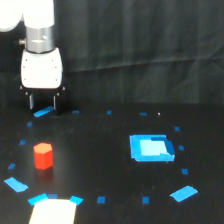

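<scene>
A red block (43, 156) with a six-sided outline sits on the black table at the left. Behind it, near the table's back edge, my gripper (42, 101) hangs from the white and grey arm. Its two dark fingers stand well apart and nothing shows between them. The block lies nearer the camera than the gripper and clear of it. Farther right lies a blue-edged square (135, 149) with a pale patch (153, 148) inside it; whether it is a shallow tray or flat markings is hard to tell.
A cream-coloured object (53, 212) is cut off by the bottom edge, in front of the red block. Several small blue tape pieces are scattered over the table, one strip (184, 193) at the right front. Dark cloth (140, 50) hangs behind. The table's middle is clear.
</scene>
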